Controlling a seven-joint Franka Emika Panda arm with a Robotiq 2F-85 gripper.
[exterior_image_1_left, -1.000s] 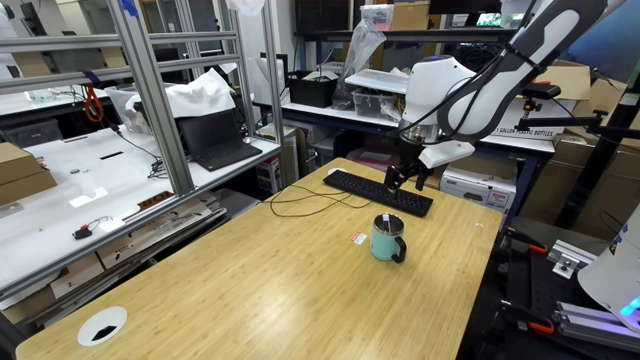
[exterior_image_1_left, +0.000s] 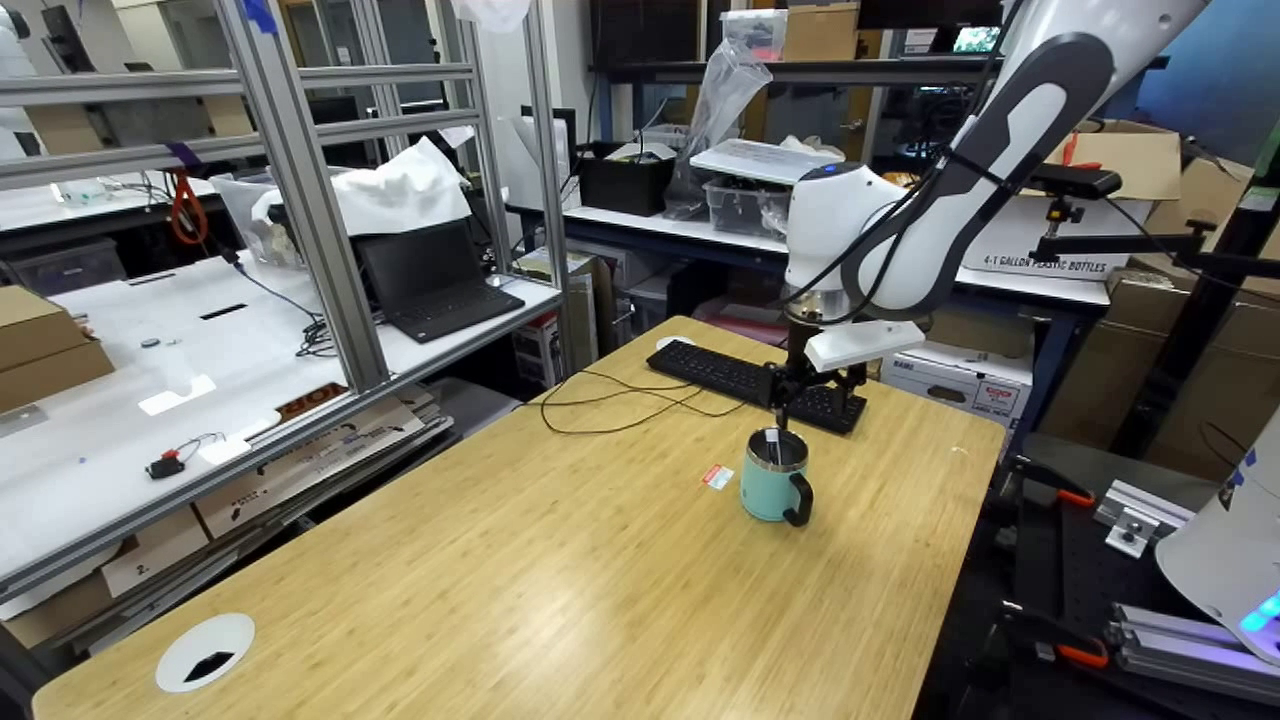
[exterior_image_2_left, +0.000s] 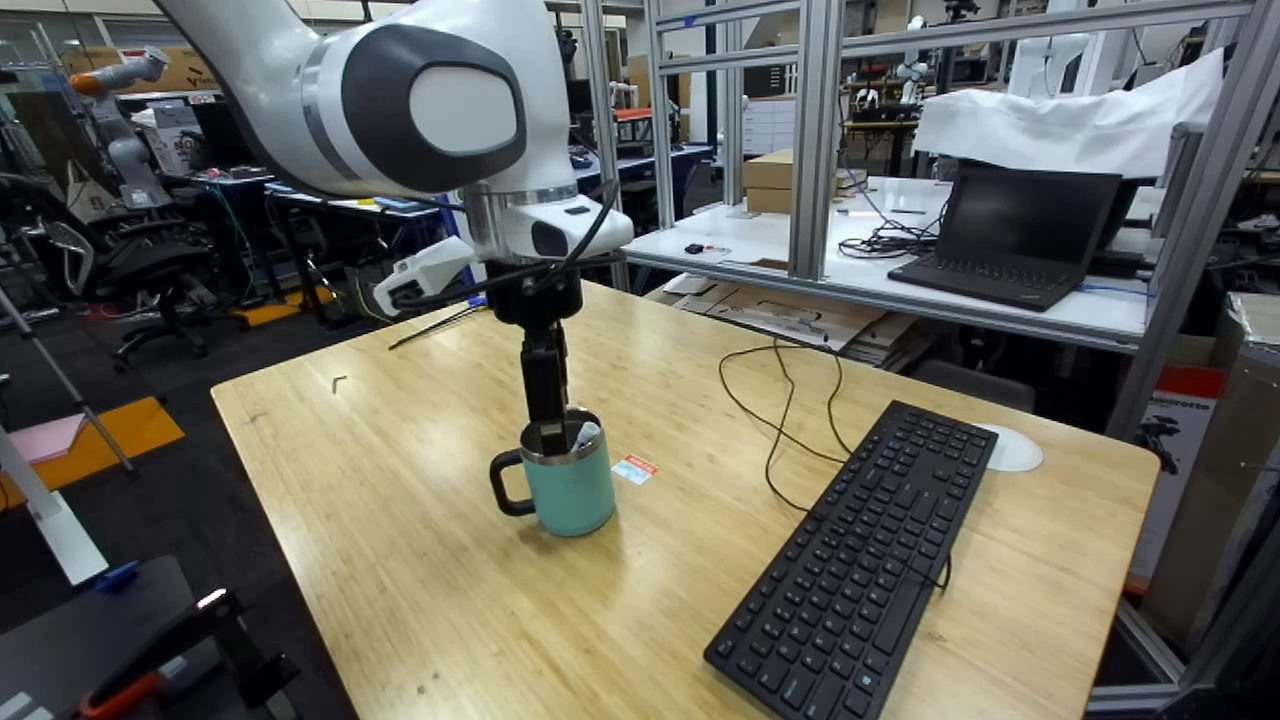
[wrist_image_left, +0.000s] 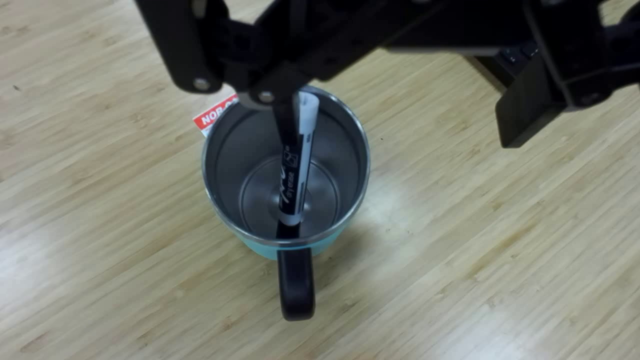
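Observation:
A teal mug (exterior_image_1_left: 764, 488) with a black handle stands upright on the wooden table. Inside it leans a black-and-white marker (wrist_image_left: 294, 174), its white end near the far rim in the wrist view. My gripper is open, with wide space between its fingers. One finger (wrist_image_left: 286, 123) reaches down over the mug's mouth, right beside the marker; whether they touch I cannot tell. The other finger (wrist_image_left: 528, 114) hangs outside the mug, to the right in the wrist view. In exterior view 2, the dark gripper fingers (exterior_image_2_left: 546, 390) overlap the mug's rim.
A black keyboard (exterior_image_2_left: 858, 564) lies near the mug, its cable (exterior_image_2_left: 786, 420) looped on the table. Beside the mug is a small red-and-white label (exterior_image_2_left: 633, 469). A wide stretch of table (exterior_image_1_left: 480, 564) is bare.
The arm has come down and slightly left in exterior view 1, bringing the gripper from above the keyboard's near side to the mug's mouth. The mug and marker have stayed in place.

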